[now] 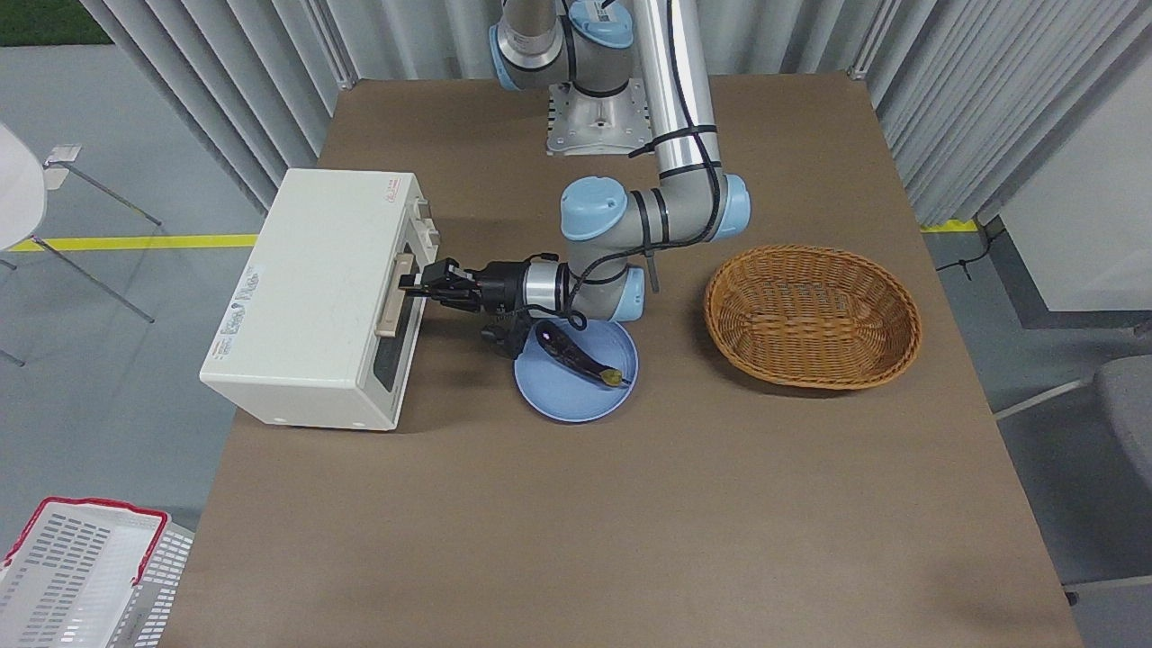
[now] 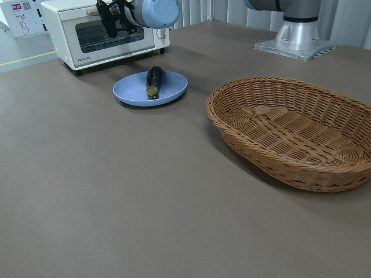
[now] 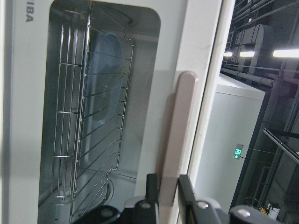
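Observation:
The white toaster oven (image 1: 297, 283) stands at the left of the table, its glass door (image 2: 110, 35) facing me. My gripper is at the long pale door handle (image 3: 180, 120), its two fingers on either side of the handle's end. Through the glass in the wrist view, a wire rack and a faint blue oval, possibly a reflection, show. Below the wrist, a blue plate (image 1: 551, 394) holds a dark eggplant (image 1: 572, 351) with a green stem end.
A wicker basket (image 1: 812, 315) sits to the right of the plate. The front of the table (image 1: 637, 518) is bare. A white plastic crate (image 1: 86, 572) is off the table at the lower left.

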